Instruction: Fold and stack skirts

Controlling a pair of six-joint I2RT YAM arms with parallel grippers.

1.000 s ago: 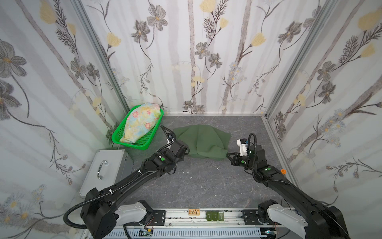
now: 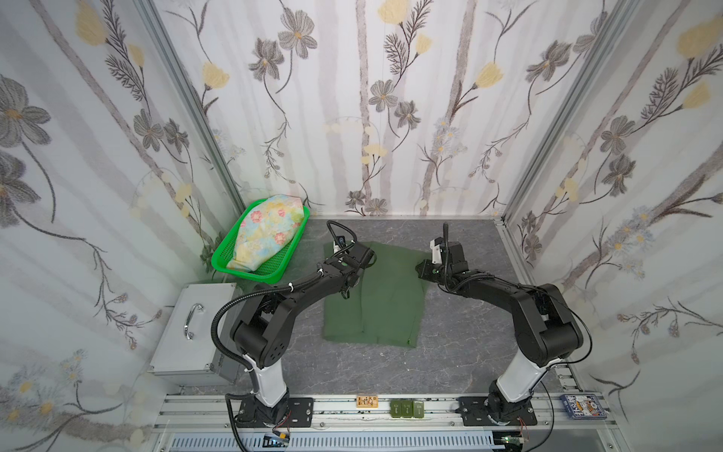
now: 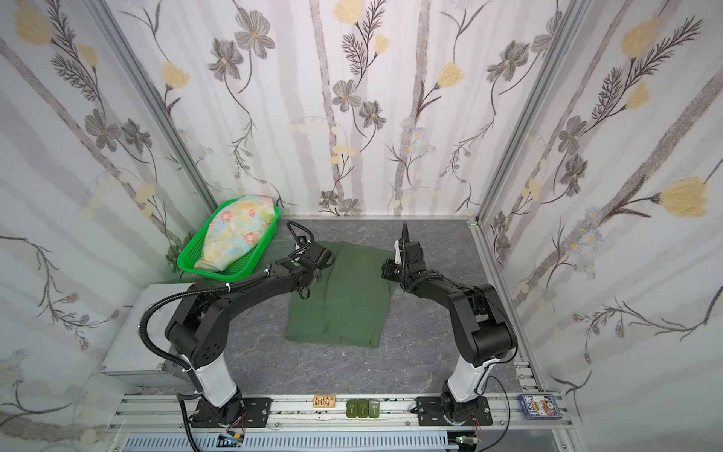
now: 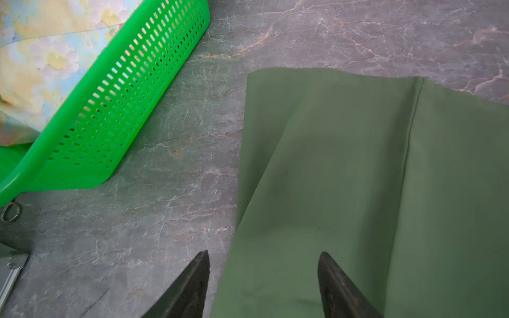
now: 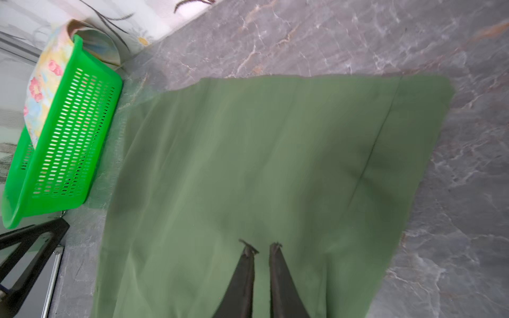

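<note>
A green skirt (image 2: 391,301) lies fairly flat in the middle of the floor (image 3: 339,369), folded along long creases. Over its back left part hangs my left gripper, open, with fabric and floor below its fingers. My right gripper is above the skirt's right part, its fingertips part open a little, with green cloth beneath; top views show it at the back right of the skirt. A flowered cloth (image 3: 233,233) lies in the green basket (image 2: 271,267) at the back left.
A silver box (image 2: 177,331) with a handle stands at the front left. Small cards and blocks (image 3: 361,408) sit on the front rail. Bare floor lies to the right of the skirt and in front of it.
The skirt went from a bunched heap to lying spread toward the front over the last second. Both arms moved: the grippers shifted toward the back, the right one also leftward over the cloth.
</note>
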